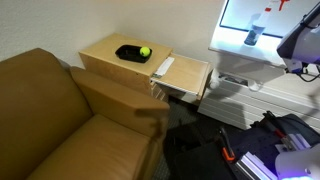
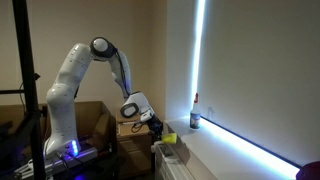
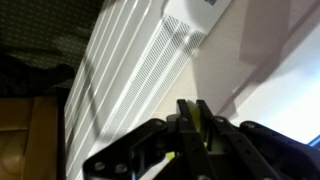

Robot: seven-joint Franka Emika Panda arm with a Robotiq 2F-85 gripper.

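Note:
In the wrist view my gripper is shut on a yellow object (image 3: pixel 192 112), mostly hidden by the dark fingers. Exterior view 2 shows the yellow object (image 2: pixel 168 138) at the gripper's end, beside the white sill; what it is cannot be made out. At the right edge of exterior view 1, the arm's end (image 1: pixel 300 70) is in front of the radiator and window, partly cut off by the frame.
A bottle (image 1: pixel 256 28) stands on the windowsill (image 1: pixel 235 47) above a white radiator (image 1: pixel 240 95). A black tray (image 1: pixel 130 52) with a yellow-green ball (image 1: pixel 145 51) rests on a wooden surface (image 1: pixel 105 48). A brown sofa (image 1: pixel 60 120) fills the left.

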